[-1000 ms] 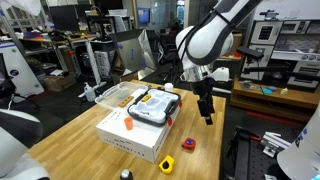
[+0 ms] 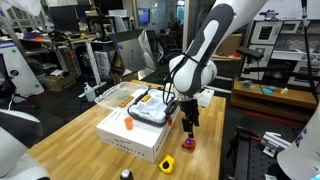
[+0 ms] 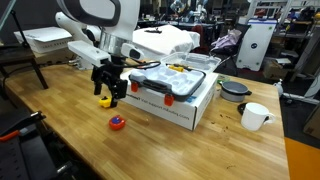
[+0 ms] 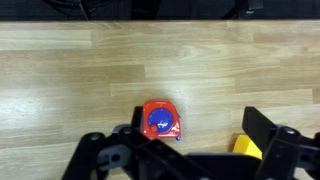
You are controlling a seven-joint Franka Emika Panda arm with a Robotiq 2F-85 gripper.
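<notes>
A small red block with a round blue top (image 2: 188, 144) rests on the wooden table. My gripper (image 2: 191, 128) hangs above it, apart from it. The fingers stand open with nothing between them. In the wrist view the red block (image 4: 161, 120) lies below and nearer the left finger than the right. A yellow piece (image 2: 167, 163) sits near it on the table; only part of this yellow piece (image 4: 247, 146) shows beside the right finger.
A white box (image 3: 195, 105) bearing a clear-lidded tray (image 3: 170, 82) and red clamps or cups (image 3: 168, 99) stands beside the arm. Further along the table are a white mug (image 3: 256, 116) and a grey pot (image 3: 234, 91). The table's front part is largely bare.
In exterior view 1 the gripper has moved left and lower, to above the red block. The block and the yellow piece have stayed put.
</notes>
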